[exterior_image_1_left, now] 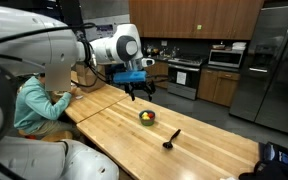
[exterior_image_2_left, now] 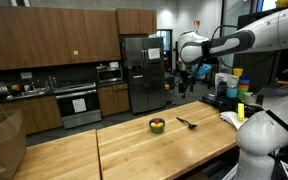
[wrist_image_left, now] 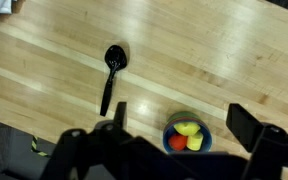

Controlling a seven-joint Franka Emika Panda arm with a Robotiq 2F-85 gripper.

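Observation:
A dark bowl point(exterior_image_1_left: 147, 117) stands on the wooden table, holding a red item point(wrist_image_left: 178, 142) and yellow items point(wrist_image_left: 187, 129). In the wrist view the bowl lies between my open fingers, lower right of centre, well below them. A black spoon-like utensil point(wrist_image_left: 111, 75) lies on the table, up and left of the bowl in that view. My gripper is open and empty, high above the table. Exterior view 2 shows the same bowl point(exterior_image_2_left: 157, 126) and the utensil point(exterior_image_2_left: 187, 123) apart on the tabletop.
Bare wood of the table point(exterior_image_1_left: 204, 155) surrounds the bowl and utensil. A dark object point(exterior_image_1_left: 276, 160) sits at the right edge. A brown paper bag point(exterior_image_2_left: 4, 150) stands at the left in exterior view 2. Someone in a teal top point(exterior_image_1_left: 39, 105) sits beyond the table's left side.

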